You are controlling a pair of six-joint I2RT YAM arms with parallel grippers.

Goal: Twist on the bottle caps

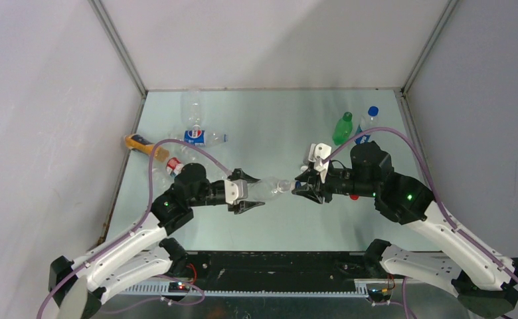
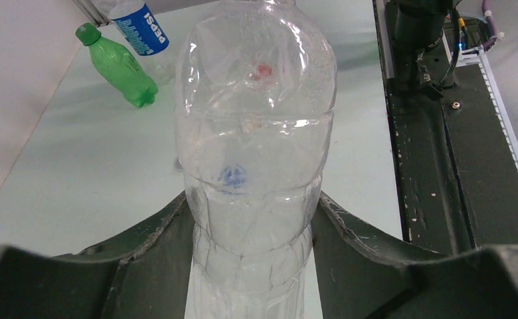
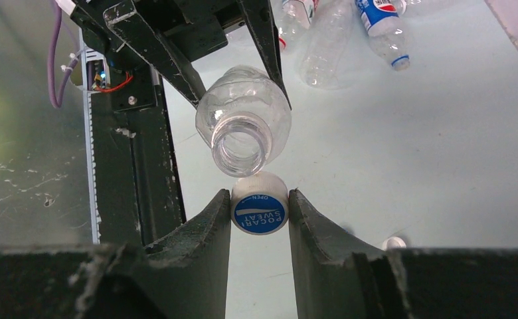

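Observation:
A clear empty bottle [image 1: 264,190] lies level over the table's middle, with my left gripper [image 1: 243,192] shut on it; in the left wrist view it [image 2: 256,133] fills the centre between the fingers. Its open threaded mouth [image 3: 241,147] points toward my right gripper, which is shut on a white cap with a blue label [image 3: 259,199]. In the right wrist view the cap appears just below the bottle mouth, close to it; I cannot tell whether they touch.
Several bottles, including a Pepsi-labelled one [image 1: 206,138], lie at the left of the table [image 1: 263,113]. A green bottle [image 1: 343,128] and a blue-capped bottle [image 1: 369,119] are at the back right. The back middle is clear.

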